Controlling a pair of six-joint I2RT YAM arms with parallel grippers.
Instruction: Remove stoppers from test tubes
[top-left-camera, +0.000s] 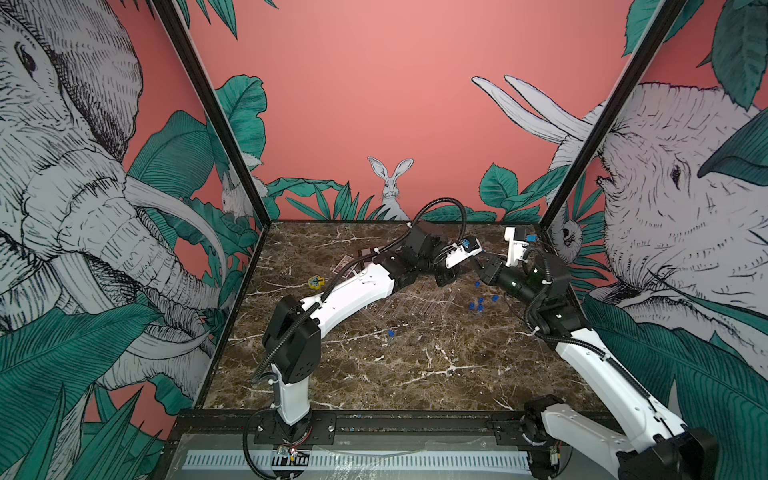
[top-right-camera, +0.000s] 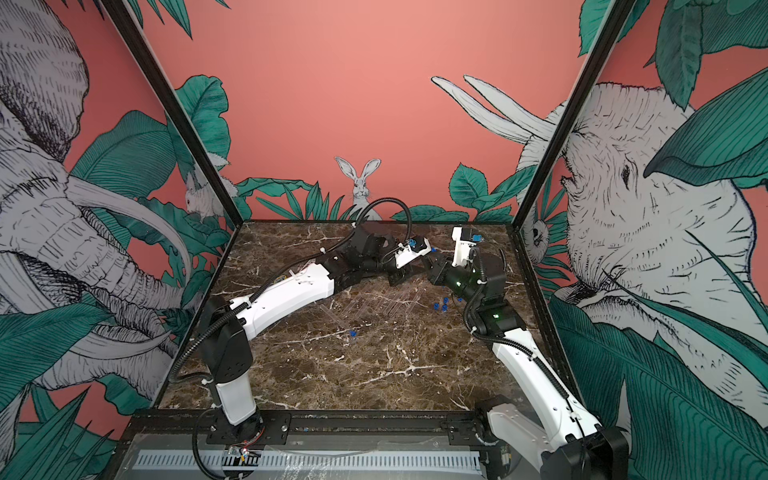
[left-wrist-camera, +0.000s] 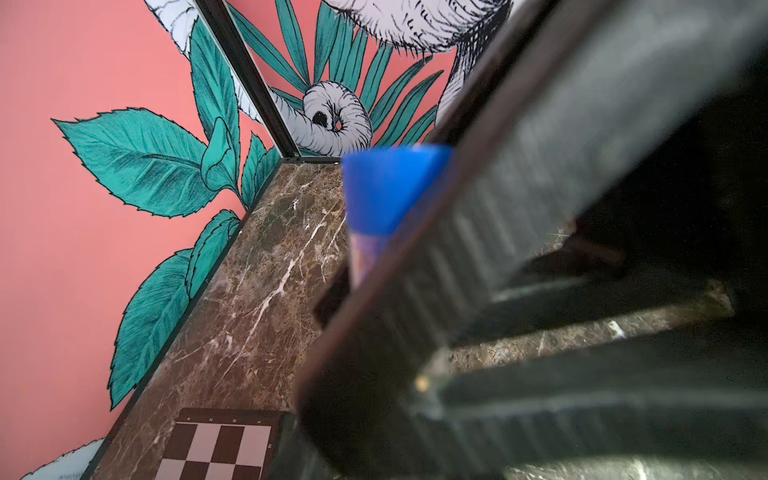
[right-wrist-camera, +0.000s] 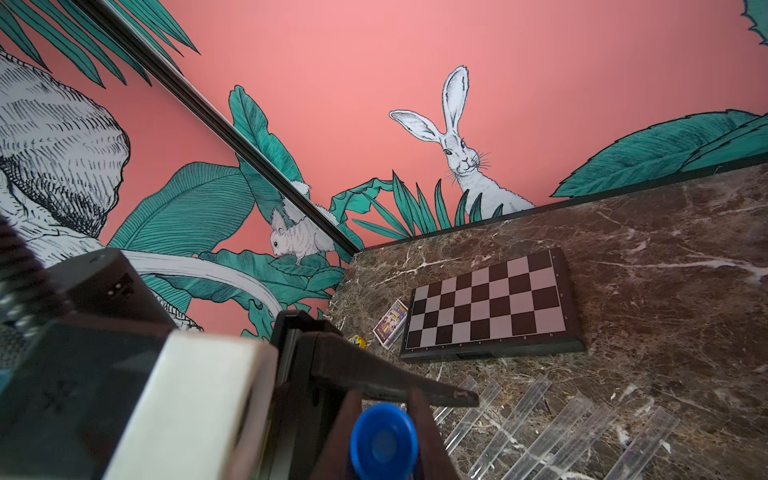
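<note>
My right gripper is shut on a blue stopper (right-wrist-camera: 383, 440), its top facing the right wrist camera. In the left wrist view a blue stopper (left-wrist-camera: 388, 180) sits beside a blurred dark finger of my right gripper; my left gripper holds the clear tube under it. The two grippers meet at the back right of the table. Clear test tubes (right-wrist-camera: 512, 424) lie side by side on the marble table below. Several loose blue stoppers (top-left-camera: 480, 304) lie right of them, and one (top-left-camera: 390, 333) lies nearer the front.
A checkered board (right-wrist-camera: 480, 304) lies at the back, with a card box (right-wrist-camera: 390, 324) and a small yellow object (top-left-camera: 316, 282) left of it. The front of the table (top-left-camera: 440, 384) is clear, bounded by dark edge rails.
</note>
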